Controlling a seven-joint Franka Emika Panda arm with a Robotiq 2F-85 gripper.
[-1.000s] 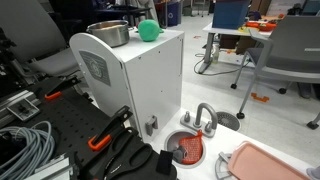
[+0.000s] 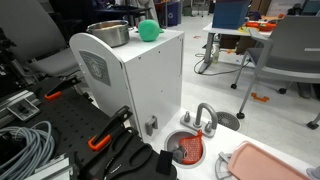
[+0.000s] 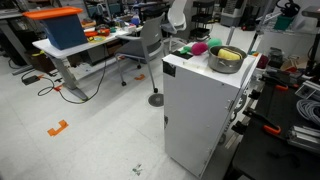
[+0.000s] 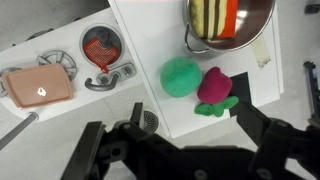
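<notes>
In the wrist view my gripper is open, its dark fingers wide apart with nothing between them. Beyond the fingertips, on the white cabinet top, lie a round green item (image 4: 181, 77) and a magenta item with green leaves (image 4: 214, 87). Beside them, at the top of that view, is a metal pot (image 4: 263, 35) holding a yellow-and-dark striped piece (image 4: 210, 18) and an orange-red piece (image 4: 236, 17). From exterior view 1, the pot (image 2: 108, 34) is near the cabinet's left edge, with the green item (image 2: 149, 30) to its right.
A toy sink basin (image 2: 184, 148) holds a red slotted utensil (image 4: 101, 48), with a faucet (image 2: 205, 118) beside it and a pink tray (image 2: 262, 163) to the right. The tall white cabinet (image 3: 198, 115) stands beside a dark table (image 3: 285, 150). A chair (image 3: 142, 45) stands behind.
</notes>
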